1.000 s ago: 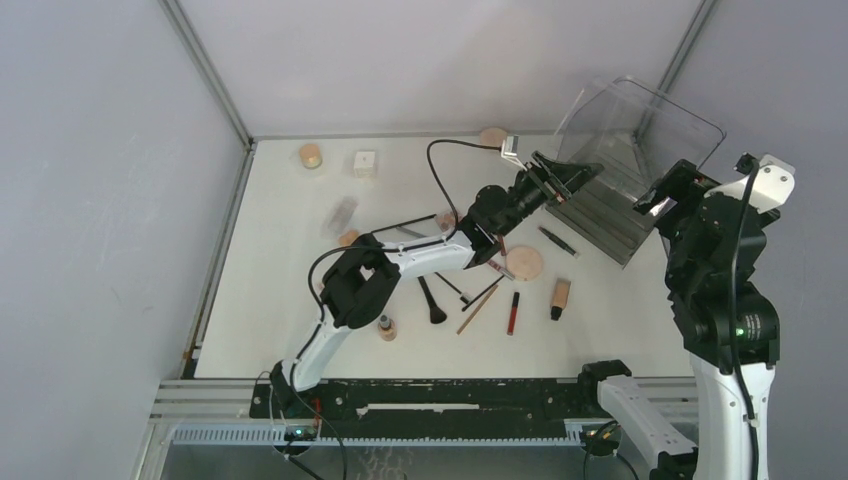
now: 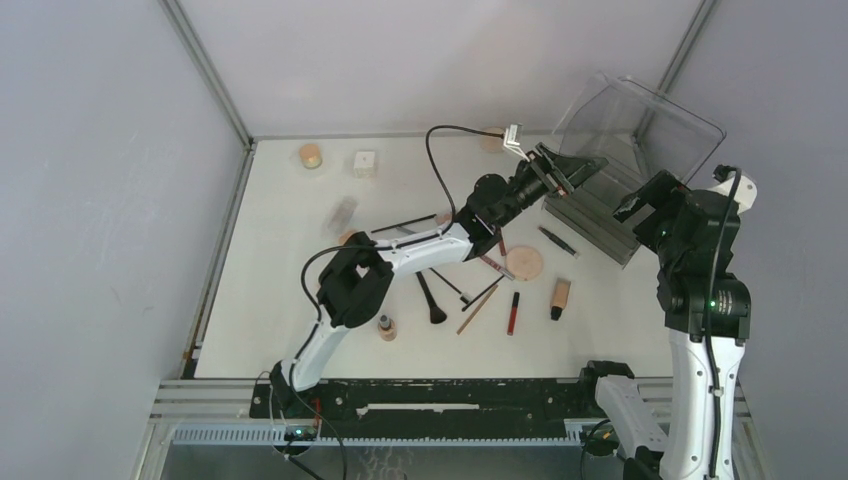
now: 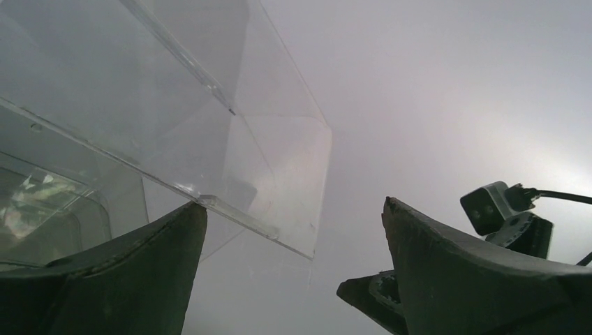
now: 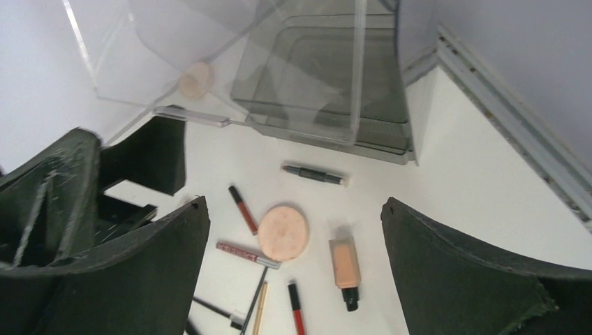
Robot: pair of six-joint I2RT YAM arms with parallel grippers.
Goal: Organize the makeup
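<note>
A clear plastic organizer (image 2: 610, 220) stands at the back right, its transparent lid raised. My left gripper (image 2: 572, 175) is open beside that lid, whose edge shows near its fingers in the left wrist view. My right gripper (image 2: 640, 205) is open over the organizer's right part, nothing between its fingers. Loose makeup lies mid-table: a round compact (image 4: 283, 232), a foundation tube (image 4: 345, 265), a dark pencil (image 4: 314, 174), a red lip product (image 2: 513, 313), a black brush (image 2: 435, 312) and several other sticks and brushes.
A small jar (image 2: 310, 155), a white box (image 2: 364, 163) and a bottle (image 2: 386, 328) are farther left. The table's left part (image 2: 260, 270) is mostly clear. Walls border the back and sides; the organizer is close to the right one.
My right arm has moved left, its gripper shifting toward my left one. My left gripper has risen very slightly toward the back. The makeup looks unchanged.
</note>
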